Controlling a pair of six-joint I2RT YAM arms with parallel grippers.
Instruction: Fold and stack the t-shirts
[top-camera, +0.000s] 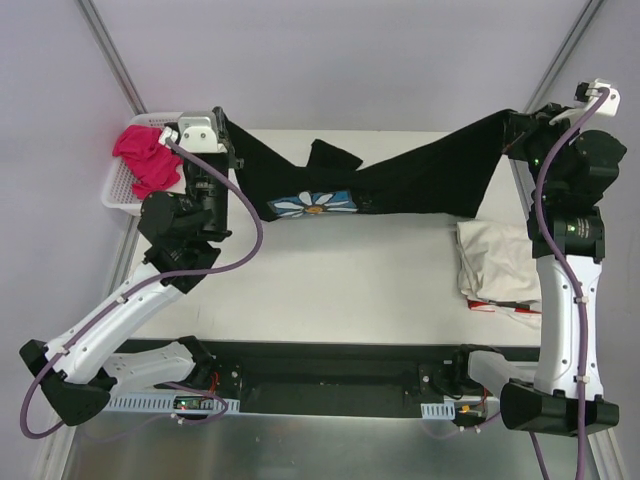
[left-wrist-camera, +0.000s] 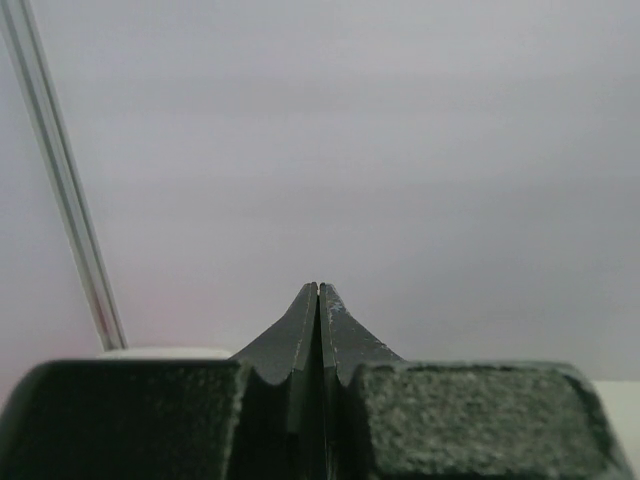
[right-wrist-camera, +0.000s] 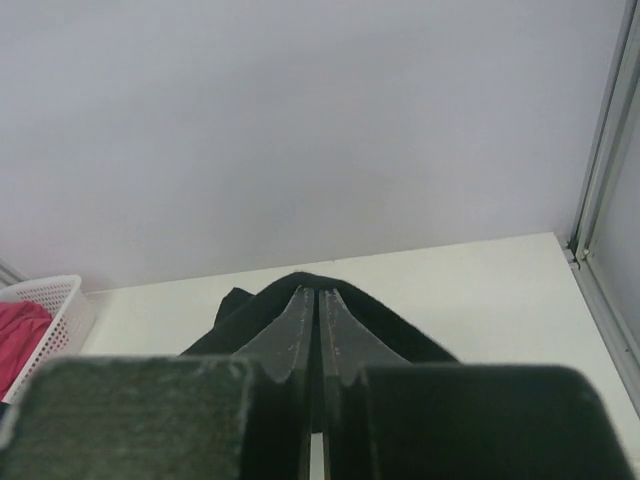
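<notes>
A black t-shirt (top-camera: 400, 190) with a white-petalled flower print on blue (top-camera: 312, 203) is stretched between my two raised grippers in the top view, part of it hanging over the table. My left gripper (top-camera: 225, 140) is shut on one upper corner; in the left wrist view its fingertips (left-wrist-camera: 305, 310) are closed, with the cloth out of sight. My right gripper (top-camera: 510, 130) is shut on the other corner, and black cloth (right-wrist-camera: 400, 335) drapes below its fingers in the right wrist view.
A white basket (top-camera: 118, 190) with red cloth (top-camera: 145, 155) stands at the back left of the white table (top-camera: 320, 290). A folded cream cloth stack (top-camera: 495, 260) lies at the right. The front middle of the table is clear.
</notes>
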